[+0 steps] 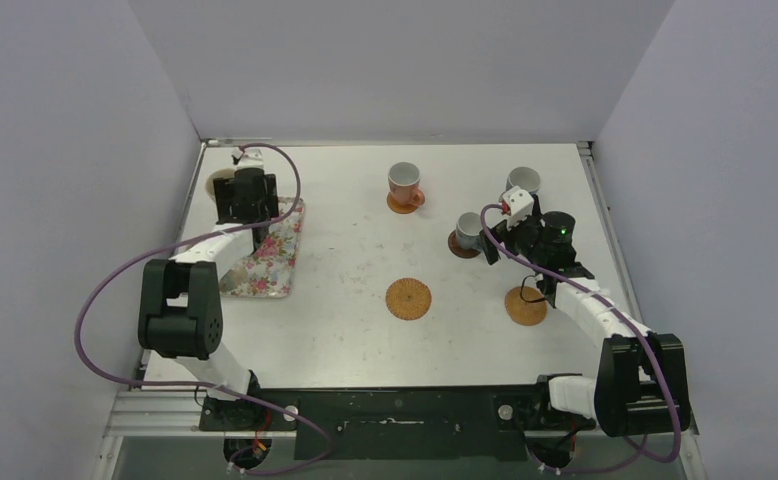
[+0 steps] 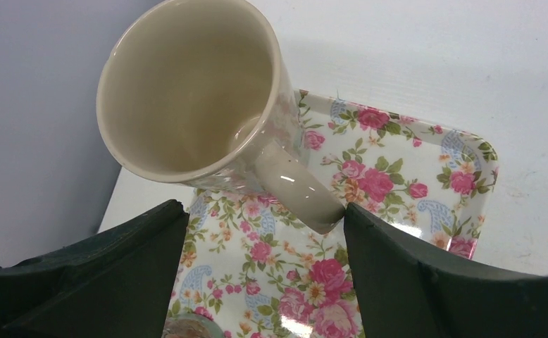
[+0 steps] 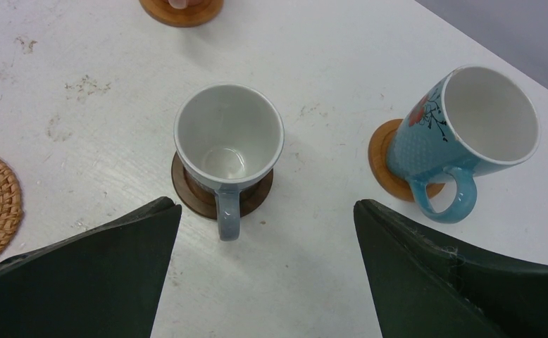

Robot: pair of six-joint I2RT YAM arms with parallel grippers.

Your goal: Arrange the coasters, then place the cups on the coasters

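Observation:
A cream cup [image 2: 187, 91] stands upright at the far left corner of the floral tray [image 2: 405, 169], its handle reaching toward me. My left gripper is part open above the tray. The handle's end meets the tip of its right finger [image 2: 398, 260] in the picture; whether they touch I cannot tell. The left finger is well clear of the handle. From above, the cup [image 1: 221, 182] is partly hidden by that gripper. On the right, my right gripper hangs open and empty near a grey cup [image 3: 229, 134] on a dark coaster [image 3: 199, 198].
Two coasters lie bare: a woven one [image 1: 408, 299] mid-table and another [image 1: 526, 306] beside the right arm. An orange cup [image 1: 403, 183] and a blue cup [image 3: 426, 151] stand on coasters. A glassy object [image 2: 192, 327] lies on the tray. Open table lies between tray and woven coaster.

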